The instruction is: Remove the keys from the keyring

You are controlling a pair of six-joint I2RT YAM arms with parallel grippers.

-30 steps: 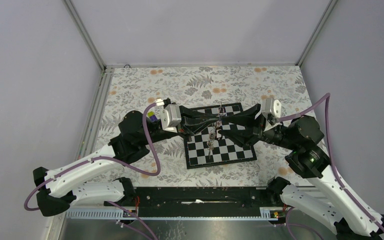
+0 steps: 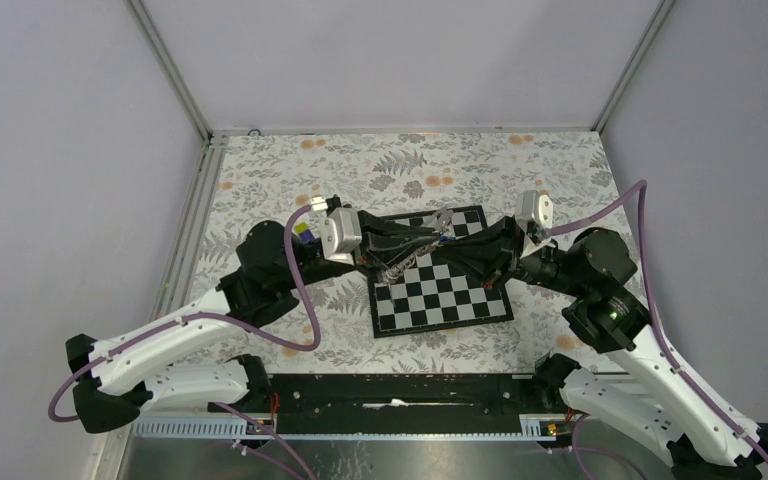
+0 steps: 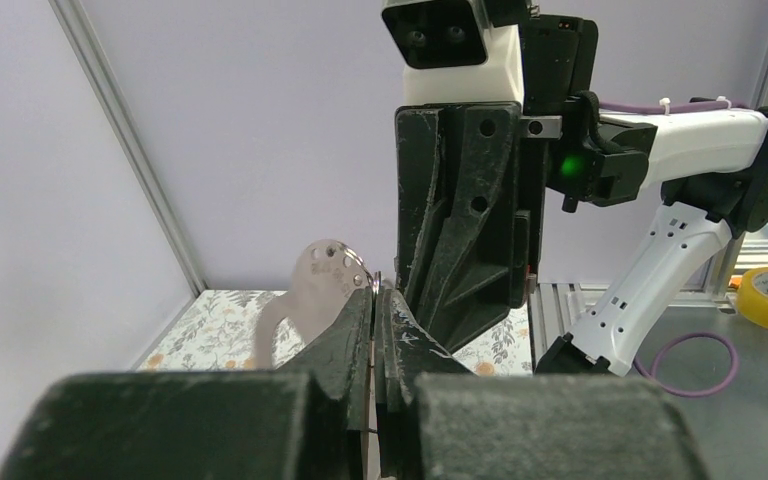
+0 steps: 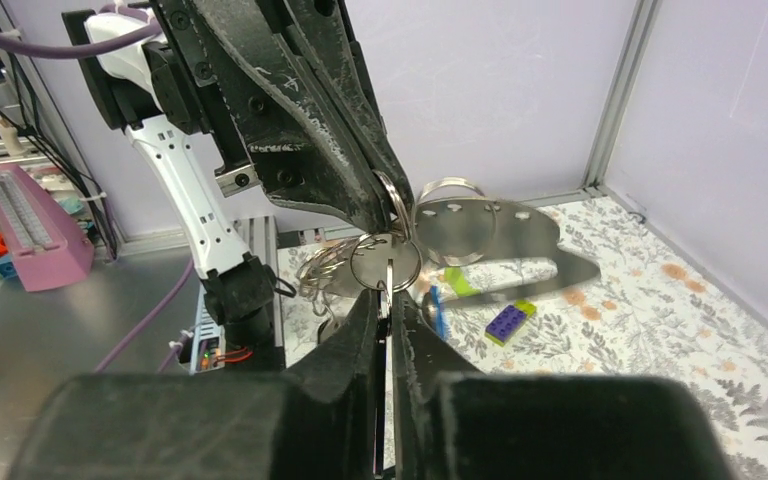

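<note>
In the right wrist view, my left gripper is shut on the edge of a metal keyring [image 4: 400, 205]. More rings hang from it, beside a flat metal piece [image 4: 530, 232] with holes. My right gripper has its fingers almost together, with a thin metal strip [image 4: 390, 275] between the tips. Whether that strip is ring or key cannot be told. In the left wrist view, a ring edge [image 3: 376, 285] stands between the left tips. From above, both grippers meet over the chessboard, with the keys slanting down-left.
The chessboard [image 2: 440, 318] lies under the grippers on a floral-patterned surface [image 2: 360, 160]. A purple toy brick [image 4: 506, 323] lies off to one side. The back of the surface is clear.
The fingers of my right gripper have come together and its arm has shifted slightly left. The hanging keys have swung from near vertical to a left-leaning slant. My left arm has stayed put.
</note>
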